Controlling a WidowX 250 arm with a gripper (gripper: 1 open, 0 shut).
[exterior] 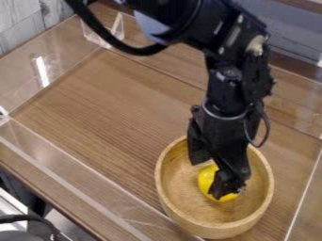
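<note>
A tan wooden bowl (179,207) sits at the lower middle of the camera view, with a small yellow object (214,185) inside it. My black gripper (225,169) is lowered into the bowl over the yellow object, its open fingers around and just above it, partly hiding it.
Bare wooden tabletop (88,113) fills the left and middle. A small clear item (102,26) stands at the back left. A dark cable hangs at the lower left edge.
</note>
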